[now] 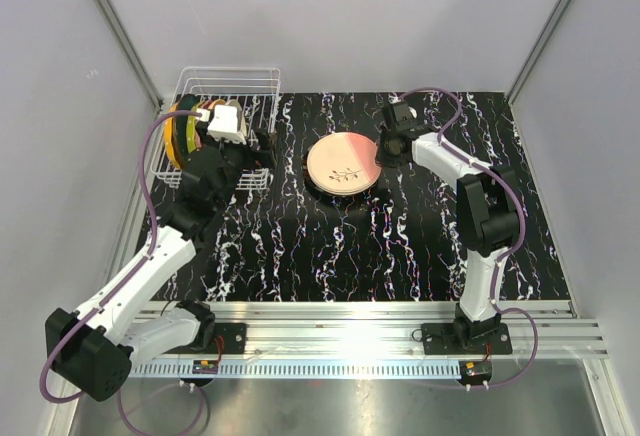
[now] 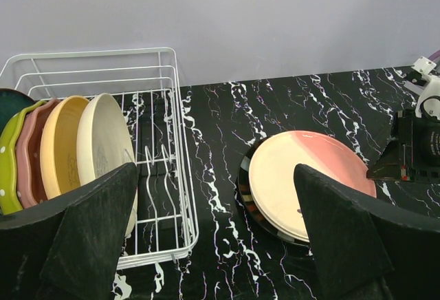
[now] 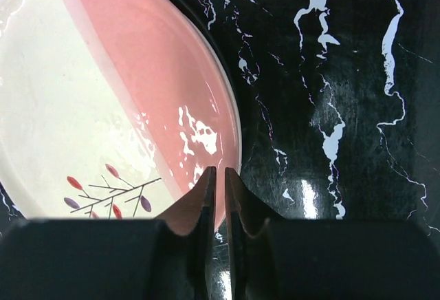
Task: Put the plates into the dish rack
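A pink-and-cream plate with a leaf sprig (image 1: 340,161) lies on top of a dark plate (image 2: 251,207) in the middle of the marble table. My right gripper is at the stack's right rim, its fingertips close together over the pink edge; whether anything is between them cannot be told. My left gripper is open and empty beside the dish rack (image 1: 229,83), where several coloured plates, among them a cream one (image 2: 100,131), stand upright in the left part.
The rack's right slots (image 2: 165,197) are empty. The marble table (image 1: 330,246) is clear in front of the stack and between rack and stack. Grey walls surround the table.
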